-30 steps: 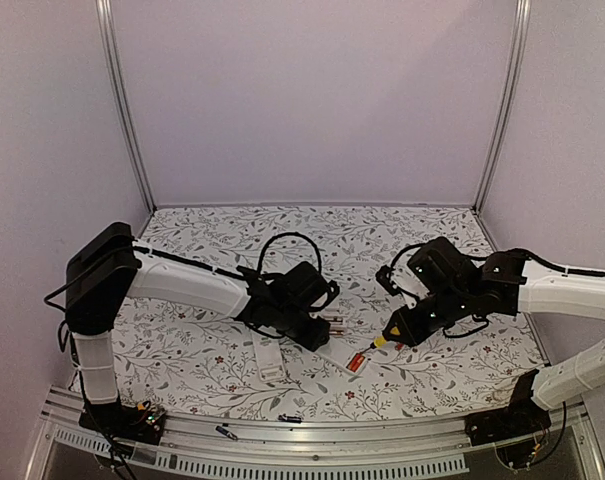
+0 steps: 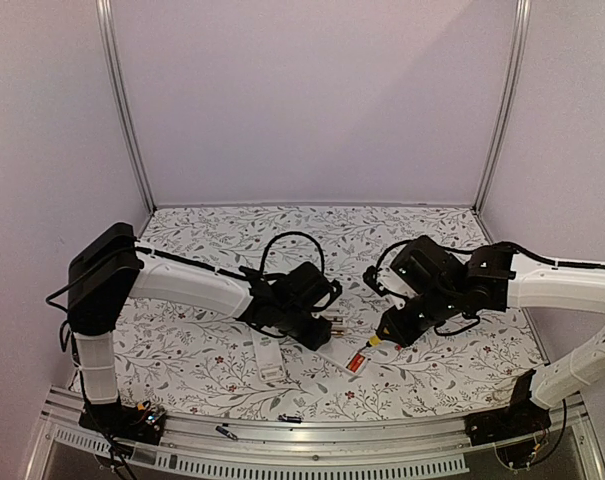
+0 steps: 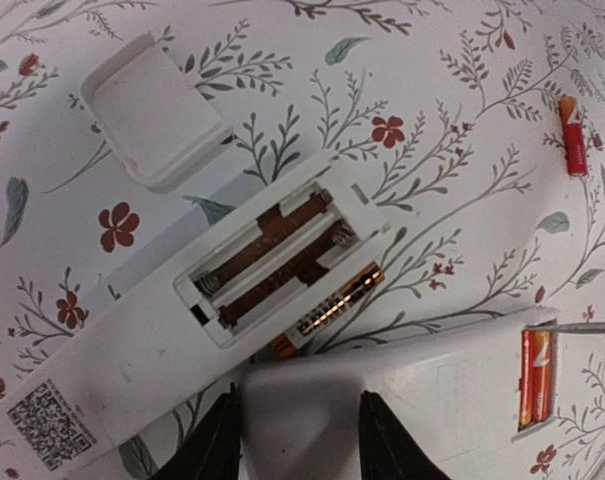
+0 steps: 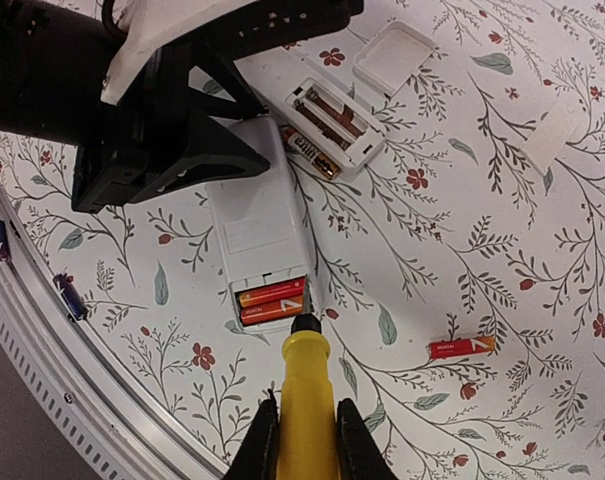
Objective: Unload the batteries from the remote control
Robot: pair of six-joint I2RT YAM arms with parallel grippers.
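My left gripper is shut across the body of a white remote (image 3: pixel 432 395) lying on the patterned table. At its right end, the uncovered compartment holds two red-and-orange batteries (image 4: pixel 272 302) side by side. My right gripper is shut on a yellow-handled screwdriver (image 4: pixel 306 375). The thin grey shaft (image 3: pixel 587 328) reaches the upper corner of that compartment in the left wrist view; whether it touches a battery, I cannot tell. In the top view, the two grippers (image 2: pixel 322 335) face each other across the remote's open end.
A second white remote (image 3: pixel 102 370) with an empty compartment lies alongside, a black-and-copper battery (image 3: pixel 332 310) beside it. A loose red battery (image 4: pixel 462 347) is farther right. Two white covers (image 4: pixel 394 57) lie behind. Dark batteries (image 2: pixel 290 418) rest near the front edge.
My right gripper has shifted slightly left with the screwdriver, toward the remote's open end. The left arm and the remote look unmoved.
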